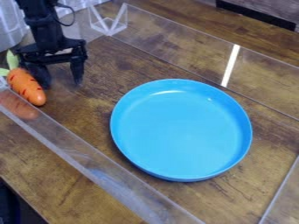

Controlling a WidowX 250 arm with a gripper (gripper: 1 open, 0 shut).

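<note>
My black gripper (49, 54) is at the upper left, over the far end of an orange toy carrot (26, 86) with pale green leaves. The carrot lies at the left edge beside a clear plastic wall. Whether the fingers are open or shut is hard to tell. A blue round plate (181, 129) sits right of centre on the wooden surface.
Clear plastic walls (105, 175) border the workspace along the lower left and the right. The wooden surface (140, 57) between the gripper and the back is bare.
</note>
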